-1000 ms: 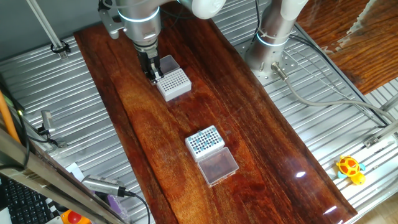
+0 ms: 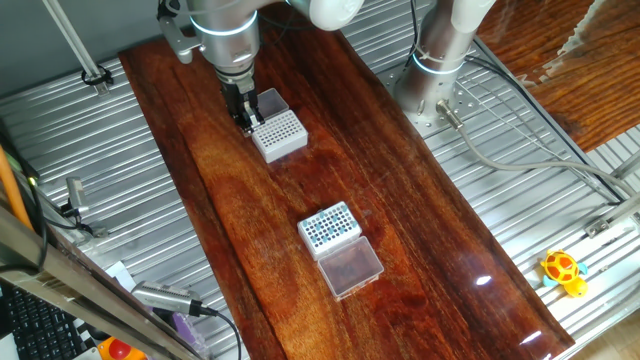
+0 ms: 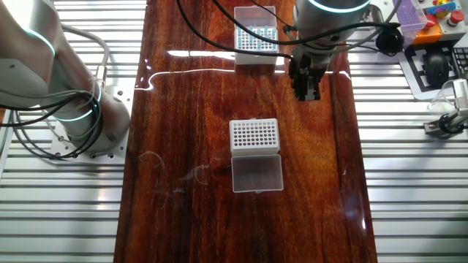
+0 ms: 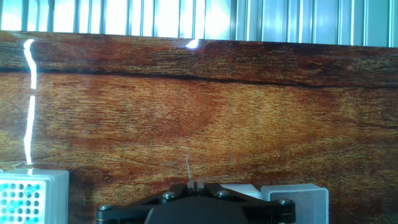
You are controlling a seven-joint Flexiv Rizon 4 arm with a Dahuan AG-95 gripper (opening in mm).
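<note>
My gripper (image 2: 248,124) points down above the wooden table, beside the white empty-holed tip rack (image 2: 281,134) in exterior view 1. Its narrow black fingers meet at the bottom of the wrist view, so the gripper looks shut, and nothing shows between the tips. From exterior view 2, the gripper (image 3: 307,89) hangs right of and beyond that white rack (image 3: 254,136). The other rack (image 2: 330,229) holds several blue-green tips; part of this tip rack (image 4: 25,198) appears at the lower left of the wrist view.
Both racks have clear lids folded open, one lid (image 3: 257,174) by the white rack and another lid (image 2: 352,268) by the tip-filled one. Bare wood (image 2: 400,240) surrounds them. Cables (image 3: 241,50) hang across exterior view 2. A toy turtle (image 2: 562,270) lies off the table.
</note>
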